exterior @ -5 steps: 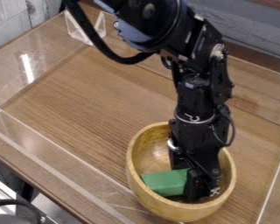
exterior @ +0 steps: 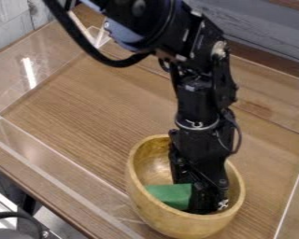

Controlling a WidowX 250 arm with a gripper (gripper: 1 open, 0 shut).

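Observation:
A wooden bowl [exterior: 152,205] stands at the lower middle of the camera view. My black gripper [exterior: 198,189] reaches down into it, its fingers mostly hidden inside. A green block [exterior: 167,194] lies in the bowl beside the fingers, at their left. The gripper looks closed on something in the bowl, but whether that is the green block is hard to tell.
The wooden tabletop [exterior: 78,112] is clear to the left and behind. Clear plastic edging runs along its left and right sides. A black cable hangs at the lower left.
The gripper and the bowl have shifted a little to the left in the view, with the green block still inside.

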